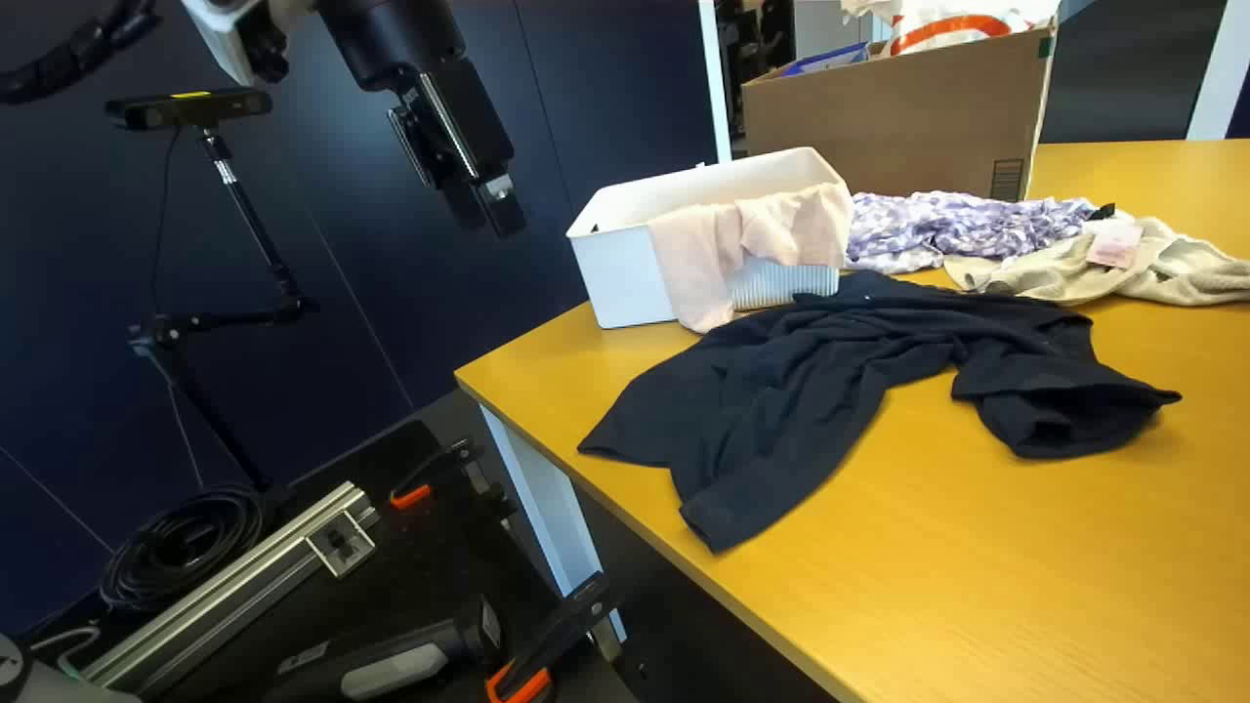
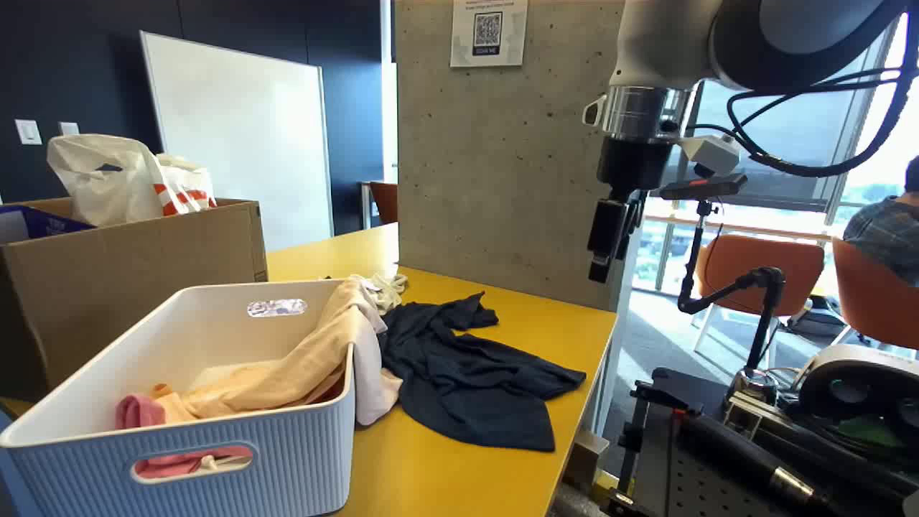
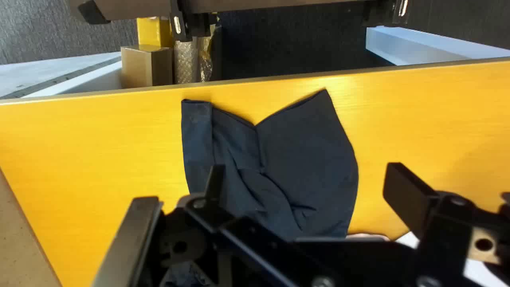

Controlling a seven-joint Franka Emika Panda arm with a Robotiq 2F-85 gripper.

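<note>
A dark navy garment (image 1: 809,375) lies crumpled on the yellow table, one end near the front edge. Above it and apart from it, my gripper is open with only air between its fingers. The wrist view looks down on the garment (image 3: 306,162), partly hidden behind the gripper's body. In the second exterior view the gripper (image 2: 607,250) hangs high near the table's edge. A white bin (image 2: 284,465) stands on the table. A pale peach cloth (image 2: 293,370) lies inside and hangs over its rim, beside pink fabric (image 2: 138,412).
Behind the garment lie a purple-white patterned cloth (image 1: 961,228) and a beige garment (image 1: 1078,264). A cardboard box (image 1: 891,117) with plastic bags stands at the back. The table (image 1: 996,562) is bare at front right. Clamps and a camera stand (image 1: 252,211) are off the table.
</note>
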